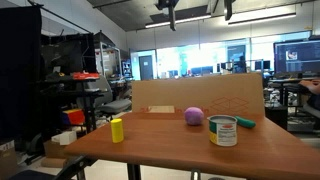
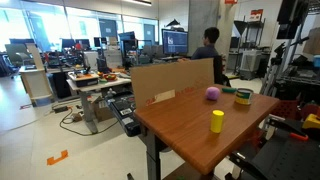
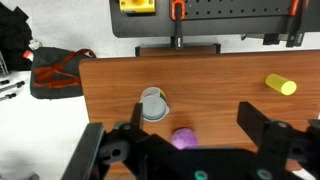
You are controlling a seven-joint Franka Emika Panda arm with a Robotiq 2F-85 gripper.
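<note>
High above the wooden table, at the top edge of exterior view 1, my gripper hangs open and empty. Its two dark fingers spread wide across the lower part of the wrist view. A can with a green and white label stands upright near the table's front right in exterior view 1. Behind it sits a purple ball, and a green object lies partly hidden by the can. Apart from these, a yellow cylinder stands near a table edge. None of them touches the gripper.
A brown cardboard panel stands along the table's far side, with a pale patch low on its face. Bare tabletop separates the cylinder from the ball. A person is in the background.
</note>
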